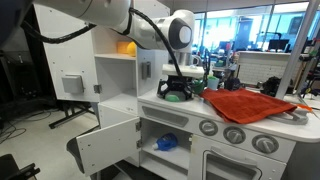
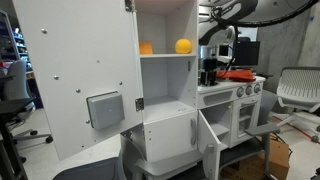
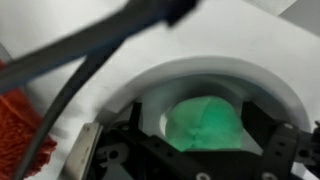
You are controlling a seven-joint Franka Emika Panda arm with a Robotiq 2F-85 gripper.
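Observation:
A green object [image 3: 203, 125] lies in the grey basin [image 3: 160, 84] of the play kitchen's counter; its exact kind cannot be made out. In the wrist view my gripper stands open, with one dark finger on each side of the green thing. From exterior view 1 the gripper [image 1: 176, 93] is low over the basin, and part of the green object [image 1: 174, 98] shows beneath it. Whether the fingers touch it is not clear.
An orange-red cloth [image 1: 245, 104] covers the counter to the right. A blue object [image 1: 167, 142] sits in the open lower compartment, whose door [image 1: 108, 146] swings outward. Shelves on the left hold a yellow-orange ball [image 2: 183, 46].

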